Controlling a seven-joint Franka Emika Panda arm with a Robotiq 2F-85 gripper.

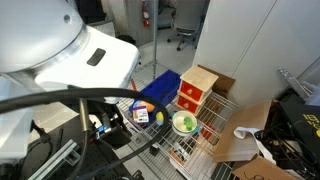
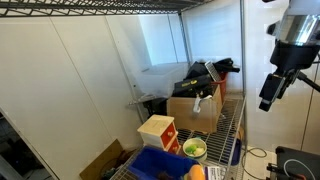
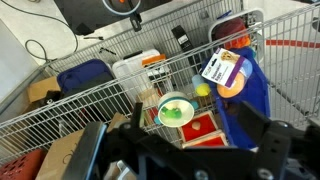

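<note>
In the wrist view my gripper is open, its dark fingers spread wide at the lower left and lower right with nothing held between them. Beyond the gap, a white bowl (image 3: 176, 108) with something green inside rests on a wire rack. Exterior view 1 also shows this bowl (image 1: 185, 123), in front of a wooden box with red drawers (image 1: 195, 83). A small yellow object (image 3: 202, 89) lies near the bowl. Beside the blue bin (image 3: 248, 112) are an orange round item (image 3: 231, 86) and a white printed card (image 3: 222, 66).
An open cardboard box (image 1: 240, 132) stands at the rack's right, with dark items (image 1: 299, 115) beyond it. Wire walls (image 3: 75, 97) edge the rack. The white arm (image 1: 70, 55) and a black cable (image 1: 60, 97) cover much of exterior view 1.
</note>
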